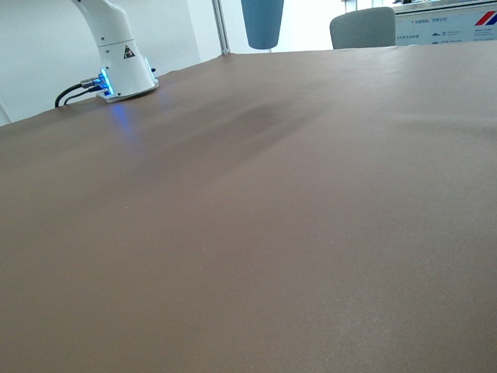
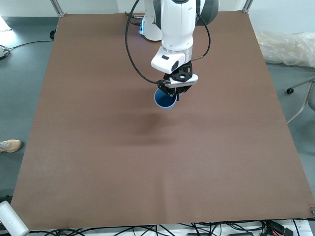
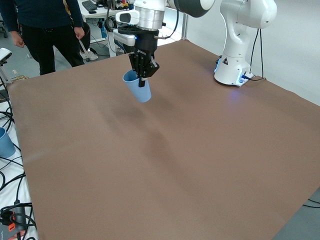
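The black gripper [image 3: 141, 80] at the end of the white arm is shut on the wall of a blue cup [image 2: 165, 101], holding it above the brown table [image 2: 162, 162]. In the camera right view the cup [image 3: 140, 92] hangs tilted below the fingers. In the camera top view only the lower part of the cup [image 1: 261, 22] shows, high at the top, well clear of the tabletop.
The tabletop is bare. The base of the white robot arm [image 3: 232, 60] stands at the back edge. Another blue cup [image 3: 4, 144] sits among cables beside the table. A person [image 3: 47, 35] stands beyond the table.
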